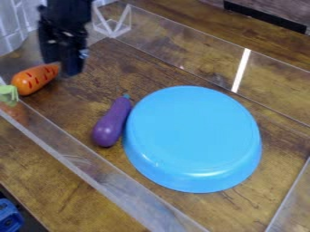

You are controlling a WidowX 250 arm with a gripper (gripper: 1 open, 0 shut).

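The dark gripper (63, 56) is at the upper left, blurred, just above and right of an orange toy carrot (36, 78); whether its fingers are open or shut is unclear. A purple toy eggplant (111, 122) lies in the middle left of the wooden surface, beside a large upturned light blue round dish or lid (191, 136) that takes up the right middle.
Clear walls edge the wooden surface (145, 63). A pale green object (7, 94) is at the left edge, with a blue item (7, 216) at the lower left. The area above the blue dish is clear.
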